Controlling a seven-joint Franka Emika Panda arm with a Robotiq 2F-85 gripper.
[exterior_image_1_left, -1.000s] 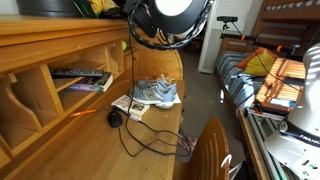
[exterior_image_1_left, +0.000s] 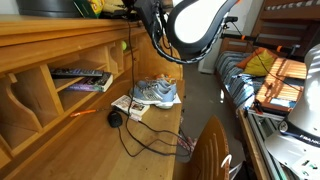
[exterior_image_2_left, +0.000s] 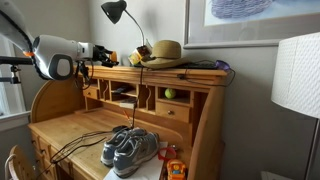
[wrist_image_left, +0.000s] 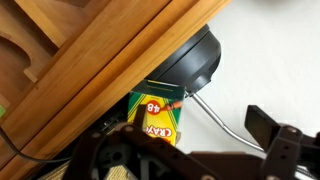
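In the wrist view, a yellow and green crayon box (wrist_image_left: 158, 114) marked 48 lies below my open gripper, between the two spread fingers and apart from them. The box is beside the wooden shelf edge (wrist_image_left: 112, 66) and a round black lamp base (wrist_image_left: 194, 62). From the second exterior view, my gripper (exterior_image_2_left: 106, 58) hangs over the top of the desk hutch, left of a tan hat (exterior_image_2_left: 182, 50). Exterior view 1 cuts off the top of the scene, so the fingertips show poorly there.
A pair of grey shoes (exterior_image_2_left: 131, 150) rests on the desktop (exterior_image_2_left: 88, 130). Cables run across the wood near a black mouse (exterior_image_1_left: 114, 119). A desk lamp (exterior_image_2_left: 115, 11) rises from the hutch top behind my gripper. Open cubbies sit under that top.
In exterior view 1 the arm has shifted right and lower over the last second. The desktop items have stayed in place.
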